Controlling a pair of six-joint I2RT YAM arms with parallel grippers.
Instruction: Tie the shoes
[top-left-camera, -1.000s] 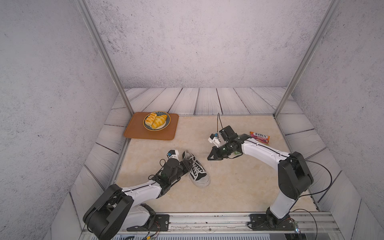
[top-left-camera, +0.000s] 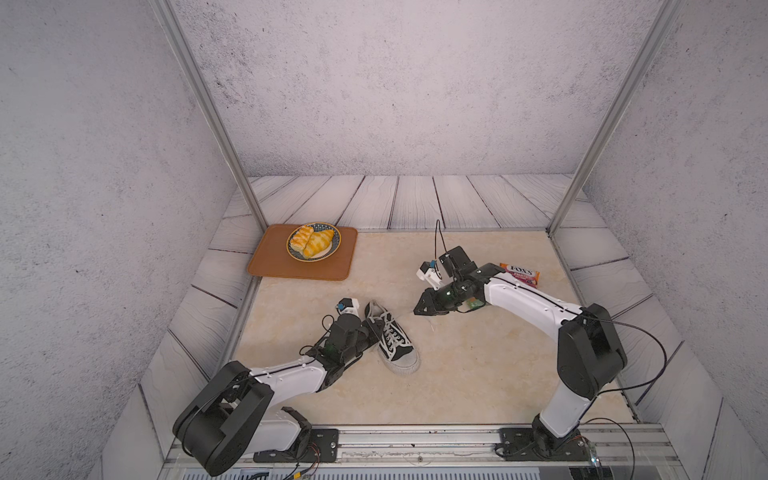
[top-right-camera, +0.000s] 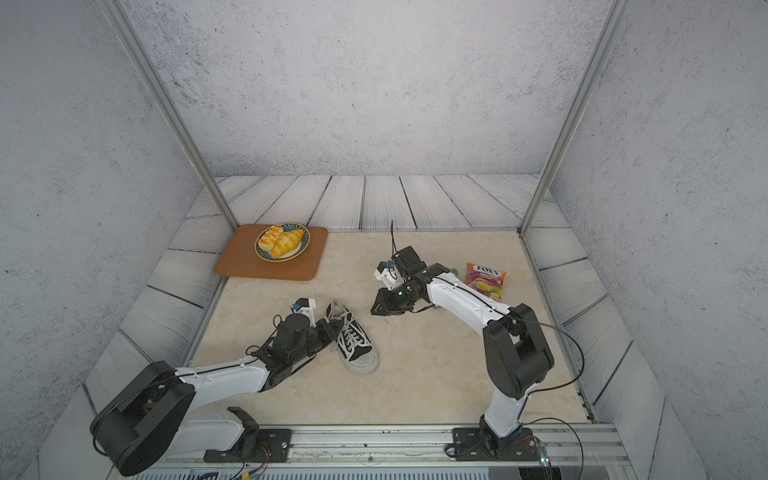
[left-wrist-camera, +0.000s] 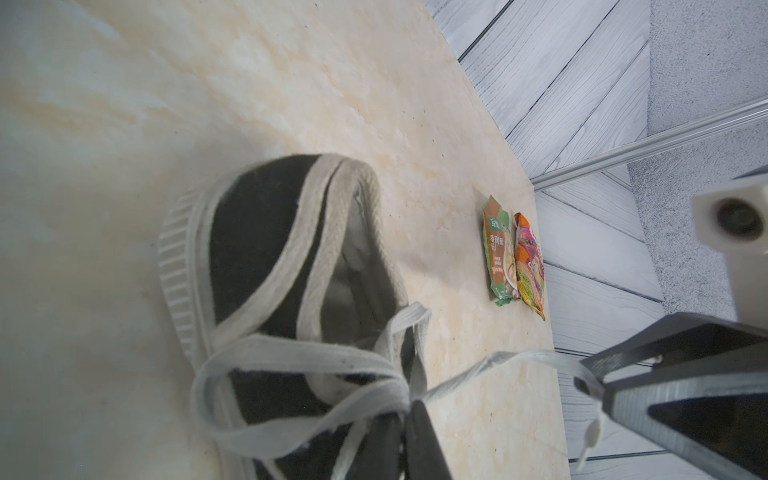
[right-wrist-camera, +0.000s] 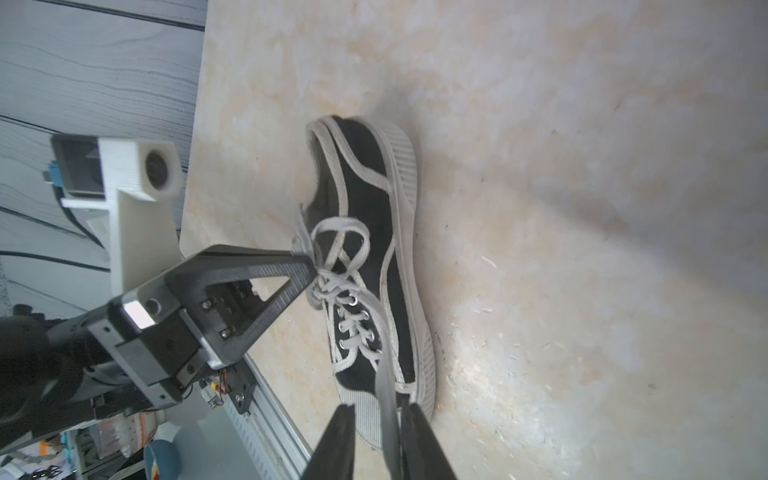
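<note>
A black-and-white sneaker (top-left-camera: 398, 352) lies on the table's middle, toe toward the front. Its white laces (left-wrist-camera: 300, 360) form a loop at the throat. My left gripper is shut on the shoe's throat at the lace knot; what lies between its fingertips is hard to tell. My right gripper is above and right of the shoe, part open, with a lace end running up from the knot to between or beside its fingers, blurred.
A brown tray (top-left-camera: 272, 264) with a plate of pastries (top-left-camera: 312, 240) sits at the back left. Snack bags (top-right-camera: 485, 280) lie at the back right, behind my right arm. The table (top-left-camera: 480, 376) is clear at front right.
My right gripper moved a little toward the back. The left arm shifted slightly early on; the shoe stays in place.
</note>
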